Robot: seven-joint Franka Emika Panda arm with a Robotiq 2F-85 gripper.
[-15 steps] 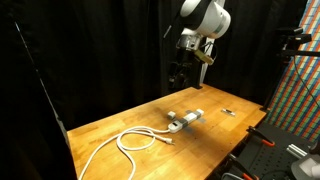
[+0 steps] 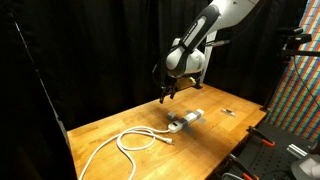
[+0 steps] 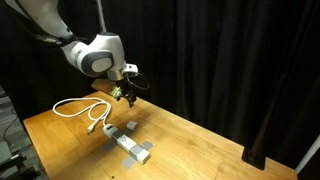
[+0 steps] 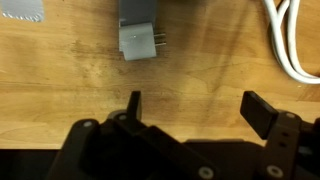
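Observation:
My gripper is open with nothing between its fingers, and bare wood lies under the gap. In exterior view 1 the gripper hangs above the table behind a white power strip. A small grey block with thin metal prongs, apparently a plug or adapter, lies ahead of the fingers in the wrist view, apart from them. The strip also shows in exterior view 2, with a small grey piece beside it. A white cable curves at the wrist view's upper right.
The white cable loops across the table's left part in exterior view 1. A small pale item lies to the right. Grey tape-like patches mark the wood. Bare table spreads right of the strip in exterior view 2.
The arm has come down towards the table and a little left in exterior view 1. The power strip and cable have not moved.

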